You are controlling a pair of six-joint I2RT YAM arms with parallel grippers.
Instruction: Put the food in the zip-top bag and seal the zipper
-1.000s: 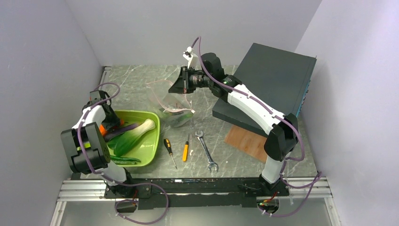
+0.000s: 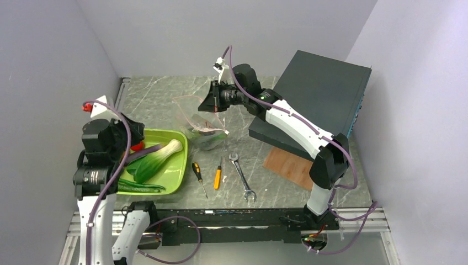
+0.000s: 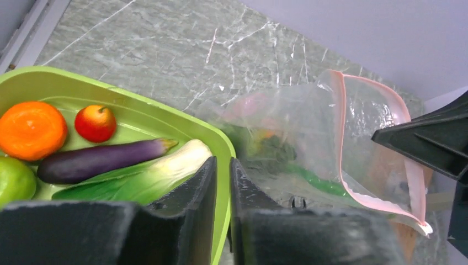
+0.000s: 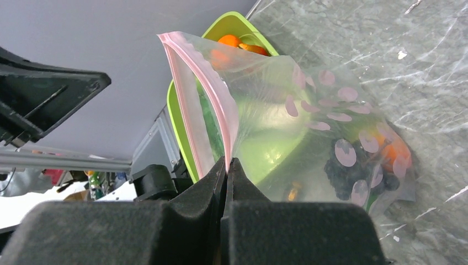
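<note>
A green tray (image 2: pixel 174 176) at left holds an orange (image 3: pixel 30 130), a red fruit (image 3: pixel 95 122), an eggplant (image 3: pixel 88 163), a leafy stalk (image 2: pixel 157 160), a green apple (image 3: pixel 11 179) and a cucumber (image 2: pixel 141 187). The zip top bag (image 3: pixel 292 138) lies beside it with food inside. My right gripper is shut on the bag's pink-edged rim, which stands raised. My left gripper hangs above the tray near its bag-side rim, fingertips close together, no food visible between them; how far open is hard to tell.
Two screwdrivers (image 2: pixel 218 176) and a wrench (image 2: pixel 240 176) lie in front of the bag. A large dark slab (image 2: pixel 320 99) on a wooden board (image 2: pixel 287 165) fills the right side. Bare table shows behind the bag.
My left arm has risen from the far left of the tray, up and toward the camera above. My right arm is nearly still, holding the bag.
</note>
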